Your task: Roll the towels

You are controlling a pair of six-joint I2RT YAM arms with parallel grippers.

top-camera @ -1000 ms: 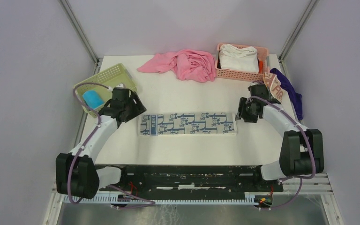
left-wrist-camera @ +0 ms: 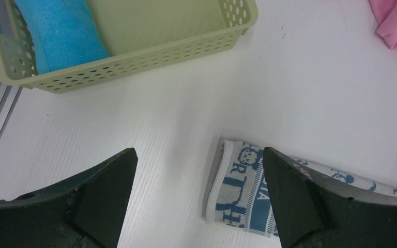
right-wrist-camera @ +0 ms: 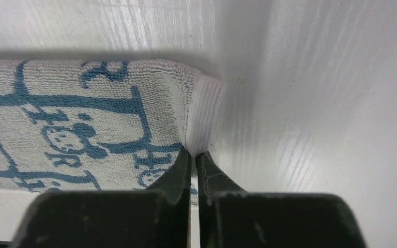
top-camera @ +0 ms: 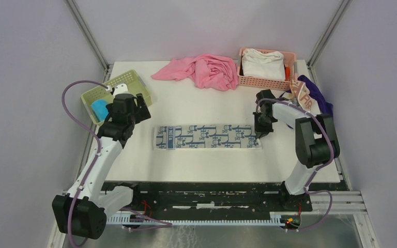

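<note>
A white towel with blue figures lies folded into a long flat strip across the middle of the table. Its right end edge is pinched up between the nearly closed fingers of my right gripper. In the top view the right gripper sits over that same end. My left gripper is open and empty, raised off the table near the green basket. The towel's left end shows in the left wrist view, partly covered by a finger.
The green basket holds a blue towel at the left. A bunched pink towel lies at the back, beside a pink basket with a white towel. A purple cloth hangs near the right edge. The table in front is clear.
My right gripper has moved left onto the towel's right end and closed on its edge. The left gripper has shifted slightly back and to the left, toward the green basket.
</note>
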